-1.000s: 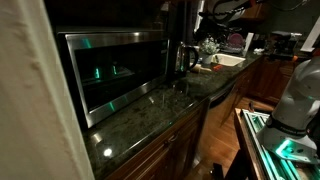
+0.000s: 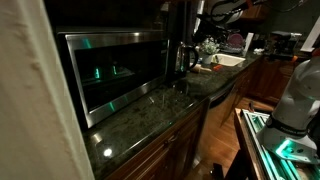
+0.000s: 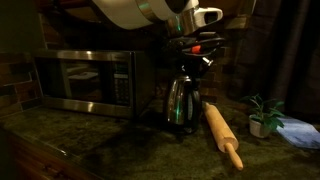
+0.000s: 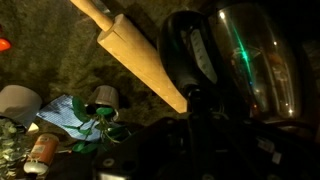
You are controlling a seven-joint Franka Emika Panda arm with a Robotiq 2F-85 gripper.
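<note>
A dark, shiny kettle (image 3: 182,104) stands upright on the counter, right of the microwave. It appears in the wrist view as a glassy body (image 4: 262,62) with a broad black handle (image 4: 187,50). My gripper (image 3: 203,62) is just above the kettle's upper part, close to its lid and handle. Dark on dark, its fingers are hard to make out in the wrist view; it looks shut, and nothing shows clearly between them. Whether it touches the kettle, I cannot tell.
A wooden rolling pin (image 3: 222,136) lies right of the kettle. Beyond it are a small potted plant (image 3: 262,118) and a blue-white cloth (image 3: 298,132). The microwave (image 3: 92,82) stands at the left. Bare counter (image 2: 140,122) extends in front of it. An orange-labelled jar (image 4: 42,150) lies farther off.
</note>
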